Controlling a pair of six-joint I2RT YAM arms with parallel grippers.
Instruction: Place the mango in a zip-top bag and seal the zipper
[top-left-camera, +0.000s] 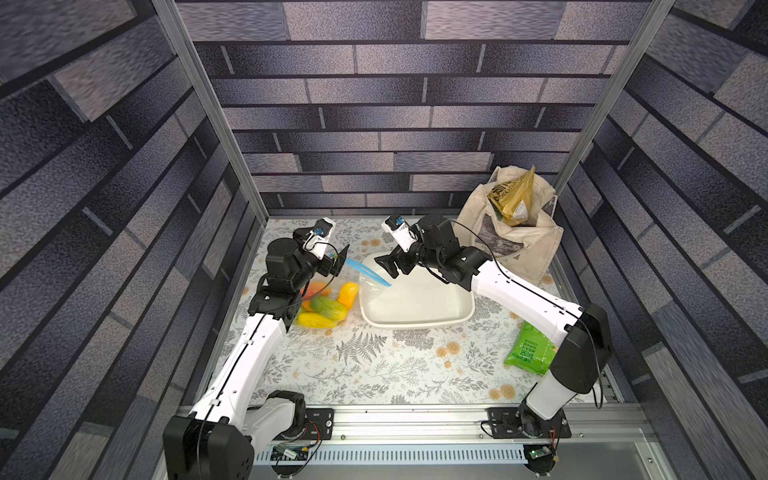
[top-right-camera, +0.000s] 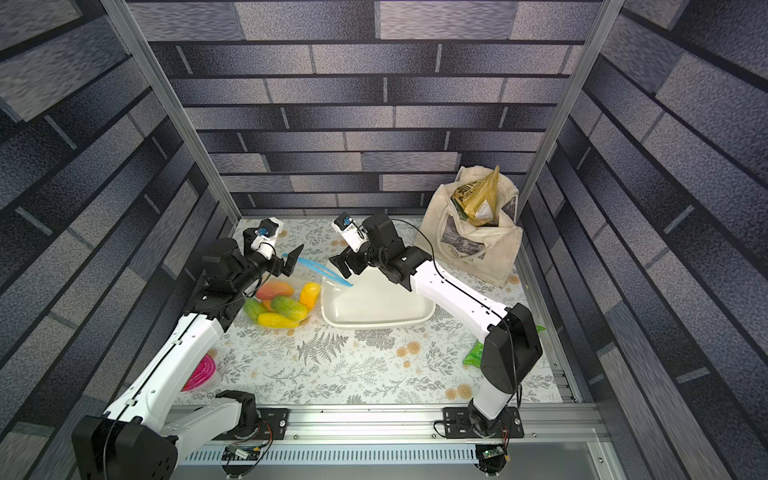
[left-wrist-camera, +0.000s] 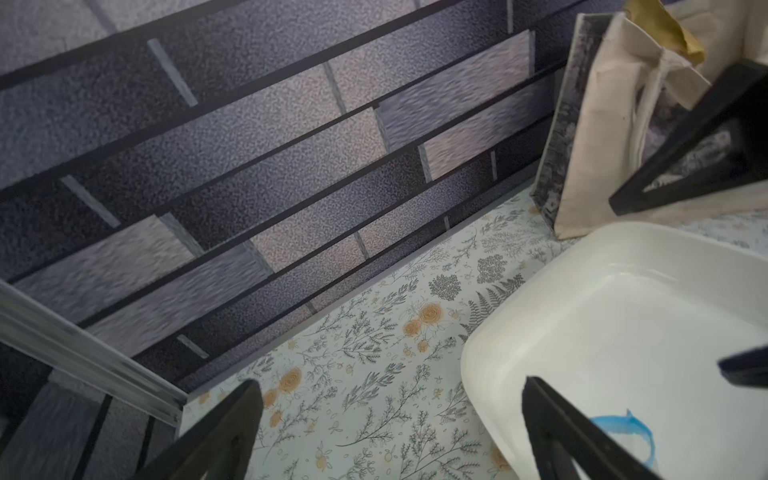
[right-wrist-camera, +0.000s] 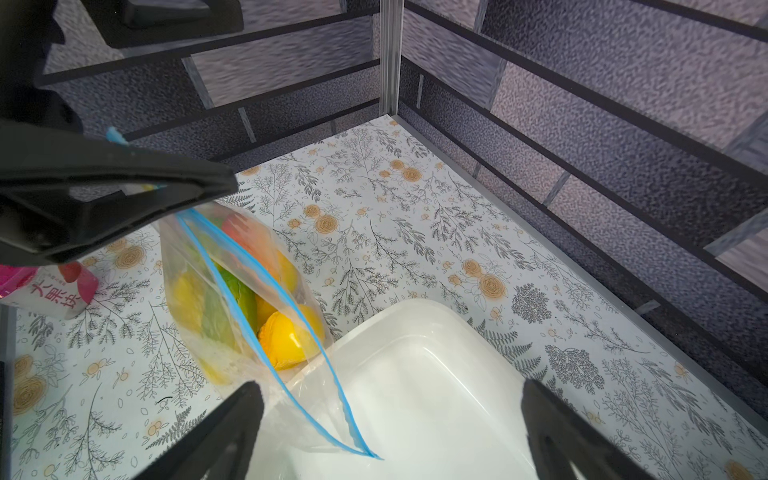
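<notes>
A clear zip bag (right-wrist-camera: 188, 304) with a blue zipper strip (top-right-camera: 320, 268) lies at the left, partly over the white tray (top-left-camera: 416, 308). Mangoes and other yellow and green fruit (top-right-camera: 288, 308) show inside it or under it; its mouth is open. My left gripper (top-right-camera: 284, 260) stands open above the bag's far-left zipper end. My right gripper (top-left-camera: 392, 264) is open over the tray, beside the zipper strip, with nothing seen between its fingers.
A canvas bag (top-left-camera: 488, 248) with a gold packet (top-left-camera: 512, 196) stands at the back right. A green packet (top-left-camera: 529, 348) lies front right, a pink item (top-right-camera: 200, 372) front left. The front middle is clear.
</notes>
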